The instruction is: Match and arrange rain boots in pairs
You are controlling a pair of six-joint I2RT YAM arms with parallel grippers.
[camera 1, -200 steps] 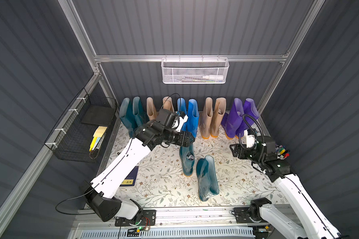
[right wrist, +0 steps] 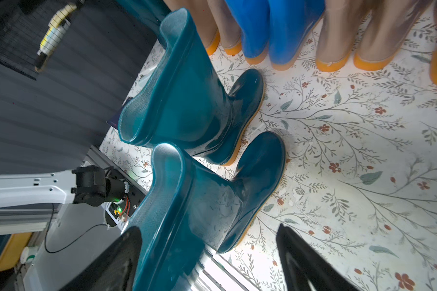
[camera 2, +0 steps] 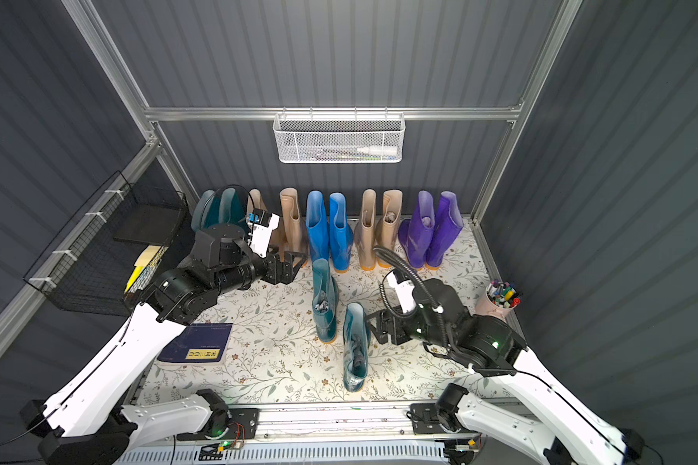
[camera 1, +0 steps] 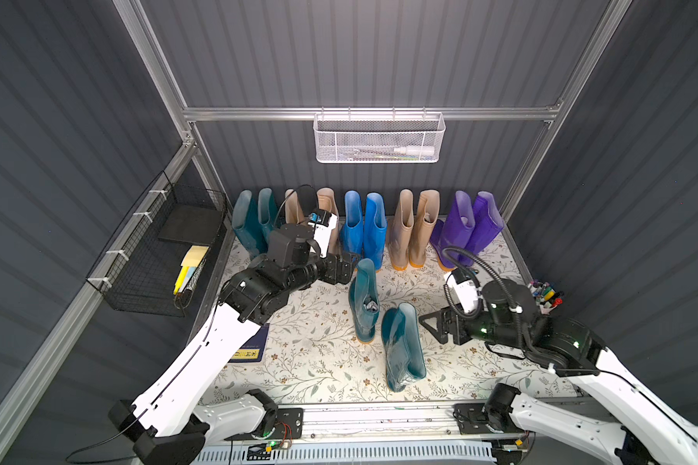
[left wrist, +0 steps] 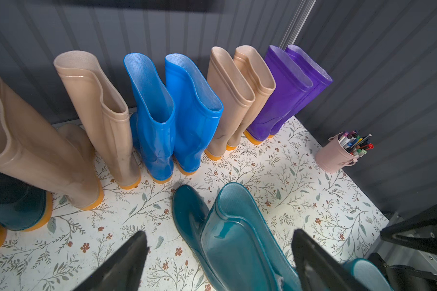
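Two loose teal boots stand in the middle of the table: one (camera 1: 364, 306) further back, the other (camera 1: 395, 360) closer to the front edge. My left gripper (camera 1: 350, 269) is open, just left of the back boot's shaft and holding nothing. To the right of the front boot is my right gripper (camera 1: 434, 325), open and empty, its fingers close to the shaft. Along the rear wall stand a teal pair (camera 1: 256, 224), beige boots (left wrist: 99, 111) partly hidden by my left arm, a blue pair (camera 1: 363, 224), another beige pair (camera 1: 413, 224) and a purple pair (camera 1: 469, 224).
A pink pen cup (left wrist: 332, 155) stands at the right edge. On the left lie a dark blue booklet (camera 2: 197, 341) and, on the side wall, a black wire basket (camera 1: 155, 255). The patterned table is bare left and right of the loose boots.
My right gripper has opened and come left and toward the front, close to the front teal boot. My left gripper has opened and shifted a little left. The boots have stayed put.
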